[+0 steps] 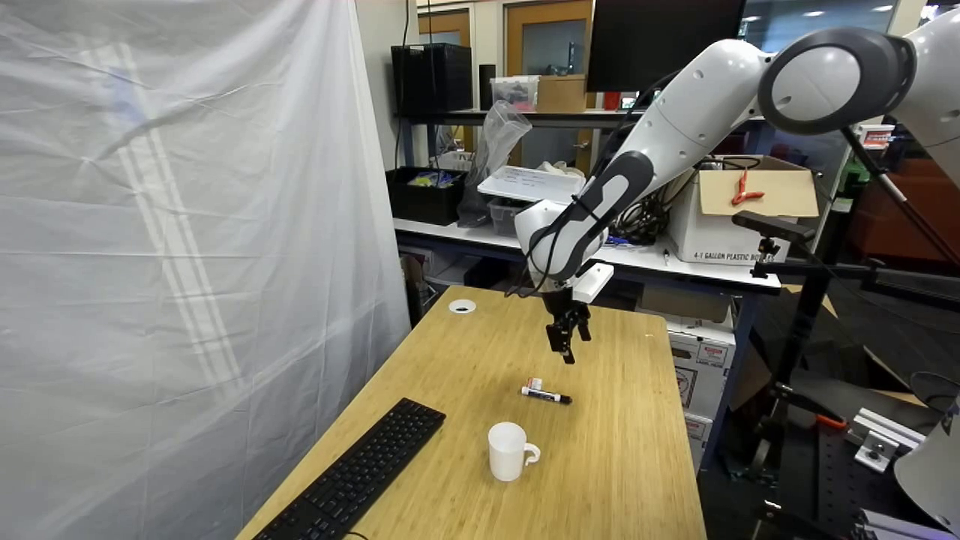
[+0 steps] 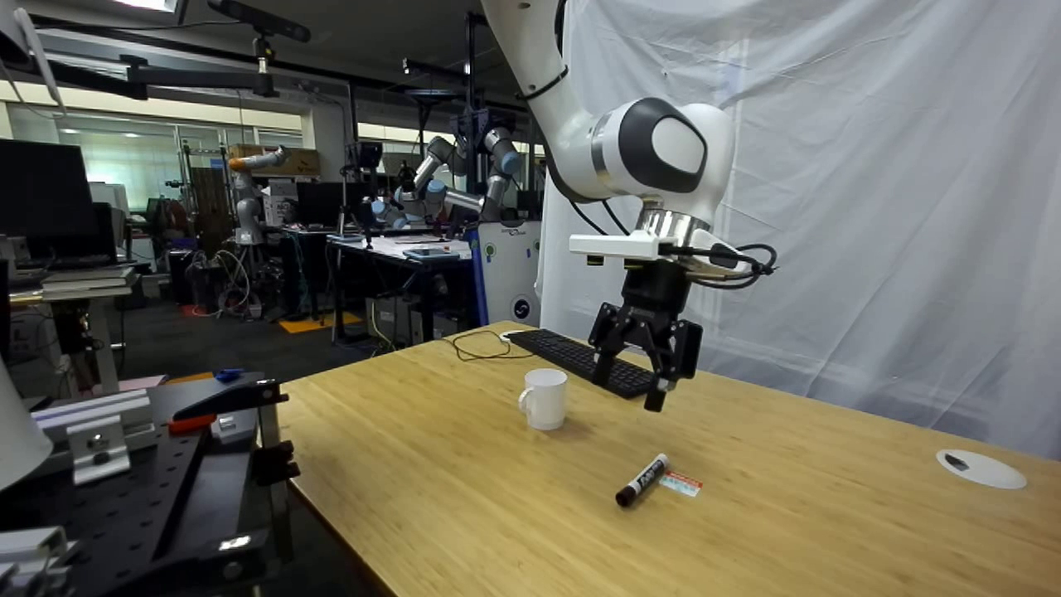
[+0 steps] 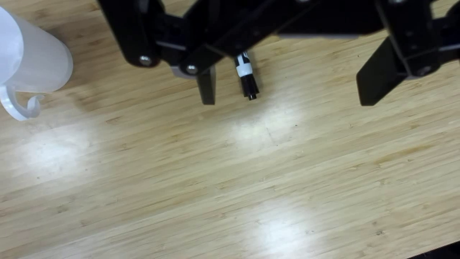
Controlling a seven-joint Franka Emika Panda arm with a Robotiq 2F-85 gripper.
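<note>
A black-and-white marker lies flat on the wooden table, its black cap showing between my fingers in the wrist view, while the rest is hidden behind the gripper's linkage. A white mug stands upright a short way from the marker; its handle appears at the left of the wrist view. My gripper hangs above the table with its fingers wide apart and holds nothing. In the wrist view the two black fingertips of the gripper are well separated, higher than the marker.
A small red-and-white label lies beside the marker. The black keyboard runs along the table's edge by the white curtain. A round white grommet is set in the tabletop. Much of the table around the marker is bare.
</note>
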